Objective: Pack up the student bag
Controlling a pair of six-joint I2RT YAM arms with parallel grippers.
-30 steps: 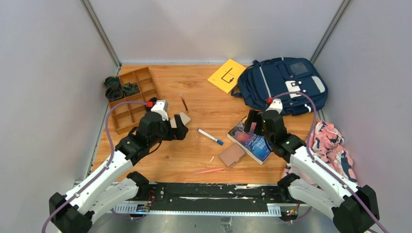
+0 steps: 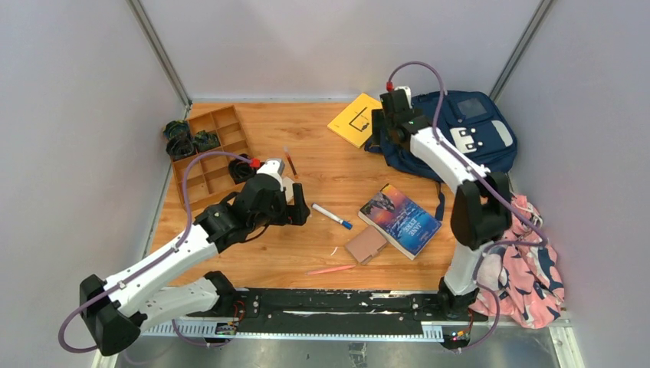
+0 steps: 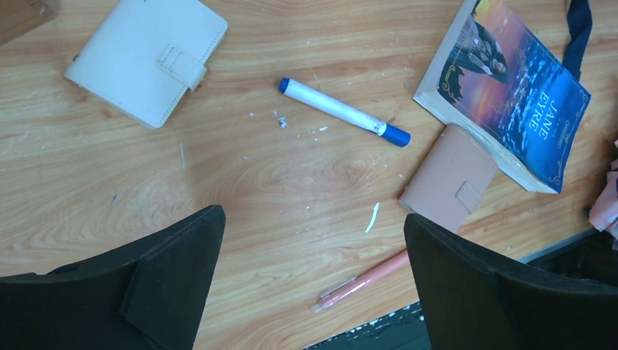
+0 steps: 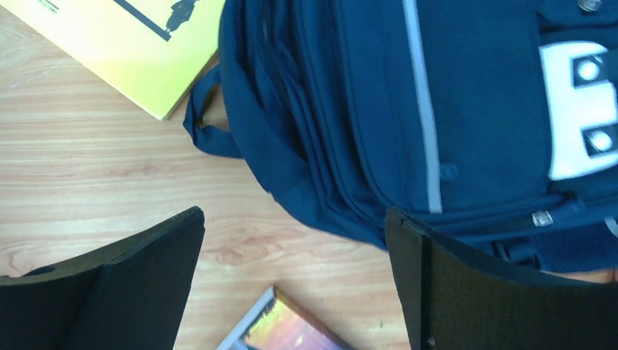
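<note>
The navy backpack [image 2: 479, 123] lies at the back right. My right gripper is open with nothing between its fingers, over the backpack's left side near the yellow book [image 2: 356, 119]. Above the wooden table, my left gripper hangs open and empty. Below it in the left wrist view are a blue-capped marker [image 3: 342, 111], a pale wallet-like notebook [image 3: 149, 55], a brown one [image 3: 452, 175] and a pink pen [image 3: 368, 278]. The Jane Eyre book [image 2: 401, 221] lies flat, touching the brown notebook. A dark pencil [image 2: 290, 163] is further back.
At the left stands a wooden compartment tray [image 2: 195, 188] holding dark coiled items. Pink patterned cloth [image 2: 529, 268] is heaped at the right, beside the right arm. A backpack strap [image 2: 440, 203] trails towards the Jane Eyre book.
My right gripper has swung from above the Jane Eyre book back to the backpack's left side, its arm stretching out. My left gripper has shifted slightly right. The objects stay put, except the strap now trailing out.
</note>
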